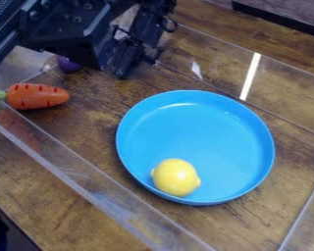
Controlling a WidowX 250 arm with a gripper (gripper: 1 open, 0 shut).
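A yellow lemon-like ball (176, 176) rests in the lower part of a blue plate (199, 127). An orange carrot with a green top (36, 96) lies at the left. Behind it a purple object (68, 65) is partly hidden by the dark arm. My gripper (125, 61) is low at the upper middle, above and left of the plate, dark against the shadowed wood; whether its fingers hold anything is hard to see.
A clear panel edge runs diagonally along the lower left, and another lies at the right. The wooden floor right of the gripper, behind the plate, is clear.
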